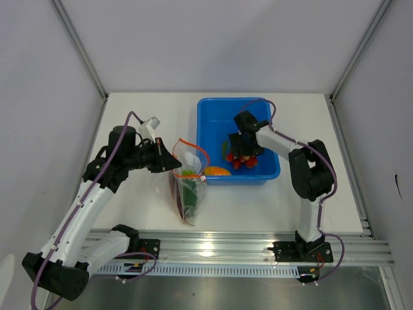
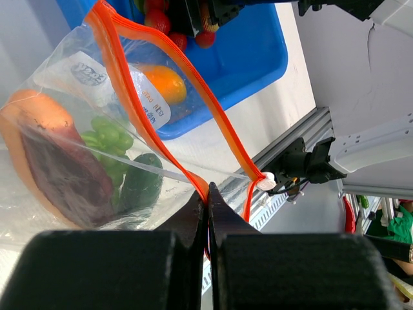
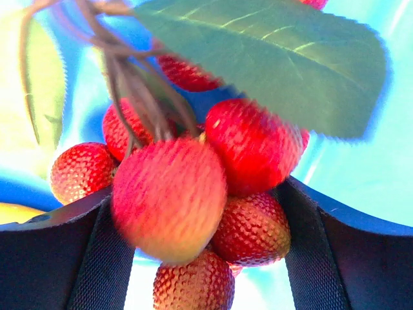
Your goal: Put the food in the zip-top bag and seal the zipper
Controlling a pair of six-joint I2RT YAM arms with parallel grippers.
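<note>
My left gripper (image 1: 169,161) is shut on the orange zipper rim (image 2: 132,103) of the clear zip bag (image 1: 187,200), which stands open on the table holding a sweet potato (image 2: 61,168), green grapes and a dark green item (image 2: 143,184). My right gripper (image 1: 241,145) is down inside the blue bin (image 1: 219,116), around a bunch of lychees (image 3: 168,194) with leaves (image 3: 271,58); whether its fingers have closed on them I cannot tell. An orange fruit (image 1: 216,171) lies in the bin beside the bag.
The bin's back half is bare. The white table (image 1: 139,206) is clear in front of the bin and along its right.
</note>
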